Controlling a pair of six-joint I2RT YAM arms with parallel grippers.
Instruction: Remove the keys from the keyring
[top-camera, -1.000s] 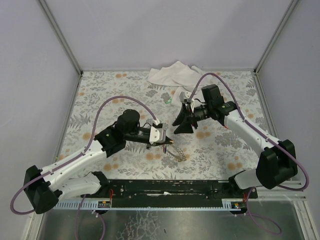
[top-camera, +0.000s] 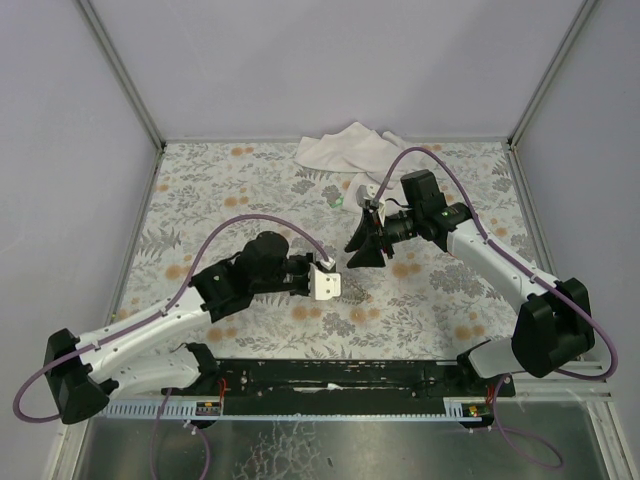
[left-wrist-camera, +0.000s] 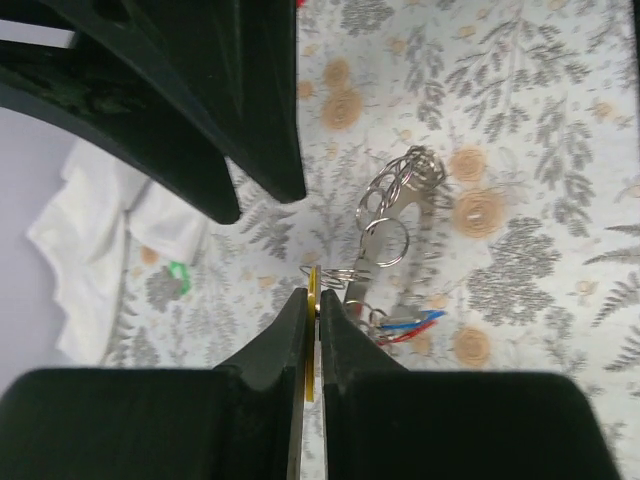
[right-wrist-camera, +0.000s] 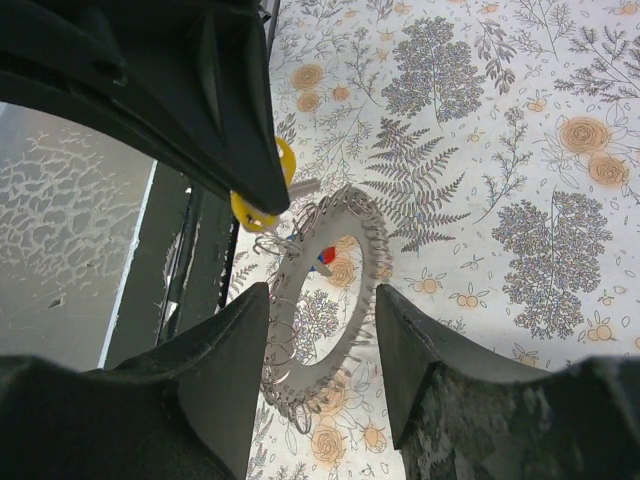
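In the left wrist view my left gripper is shut with a thin yellow strip between its fingertips, beside a metal keyring (left-wrist-camera: 398, 195) with small rings and red and blue pieces (left-wrist-camera: 410, 325). The right wrist view shows the curved metal keyring carrying many small rings below the left gripper's yellow-tipped finger (right-wrist-camera: 255, 200). My right gripper is open, its fingertips at the near side of that keyring in view. From above, the right gripper (top-camera: 366, 240) hangs right of the left one, over the patterned mat.
A white cloth (top-camera: 345, 150) lies at the back of the mat (top-camera: 200, 200), with a small green piece beside it. A black bar (top-camera: 330, 385) runs along the front edge. The mat's left and right sides are clear.
My left arm has shifted toward the front and its gripper has turned, now covering more of the keyring in the top view. The right arm looks still.
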